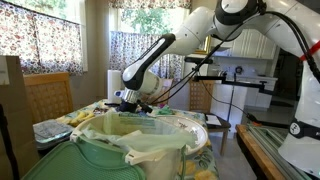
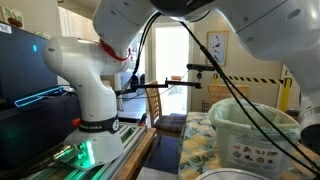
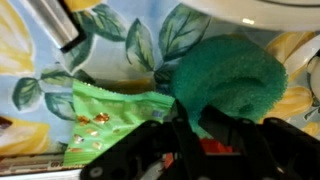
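In the wrist view my gripper is low over the table, its dark fingers reaching in from the bottom edge. A fuzzy dark green cloth or sponge [image 3: 235,75] lies right at the fingertips, partly hidden by them. The narrow space between the fingers shows some green and red. Whether they grip anything cannot be made out. Beside it to the left is a bright green packet [image 3: 112,122]. In exterior view 1 the gripper [image 1: 129,103] is beyond the white bin, small and partly hidden.
A white bin with a translucent liner [image 2: 245,120] stands on the leaf-patterned tablecloth [image 3: 135,45]. A round white rim [image 3: 265,12] lies close above the green cloth. A metal-like object [image 3: 55,22] is at upper left. A dark green lid-like panel [image 1: 85,160] fills the near left.
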